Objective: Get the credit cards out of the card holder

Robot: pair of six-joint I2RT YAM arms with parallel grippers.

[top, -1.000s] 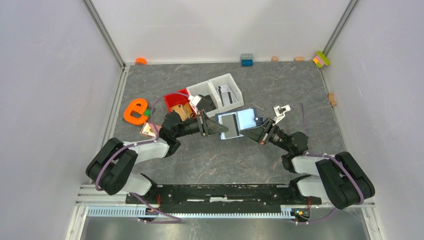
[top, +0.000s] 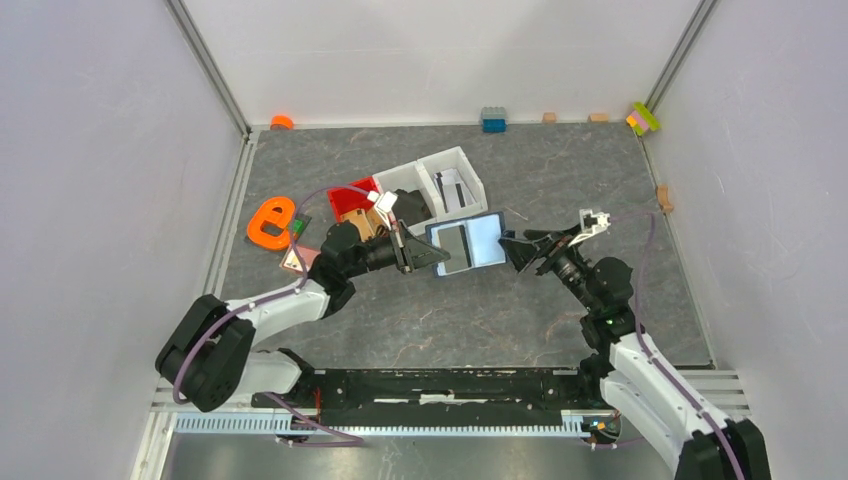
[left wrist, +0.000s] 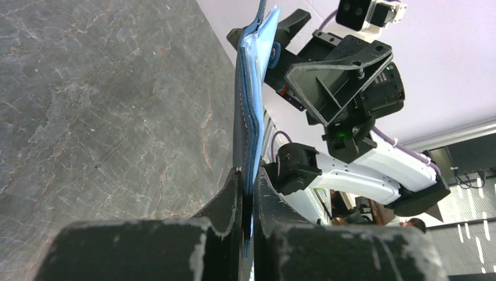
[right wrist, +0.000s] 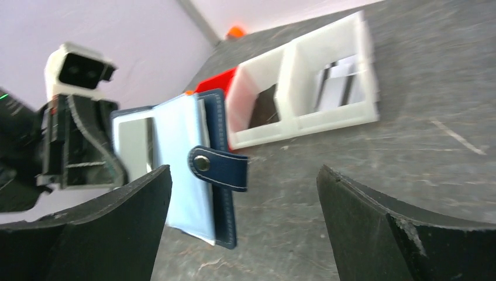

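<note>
The card holder (top: 485,240) is up off the table between my arms, open, showing pale blue and grey panels, with a strap and button (right wrist: 216,167) on its edge facing my right gripper. My left gripper is shut on the holder, which stands edge-on above its fingers in the left wrist view. My right gripper is open beside the strap end, its fingers spread with nothing clearly between them. Whether cards are still in the holder I cannot tell.
Behind lie a white divided box (right wrist: 307,123) with contents and a red bin (top: 342,200). Orange toy (top: 265,225) sits left, small blocks (top: 493,120) along the back. Grey table right and in front is clear.
My right gripper has shifted right and toward the back, its fingers now near the holder's right edge instead of reaching over it. The left arm and holder moved only slightly.
</note>
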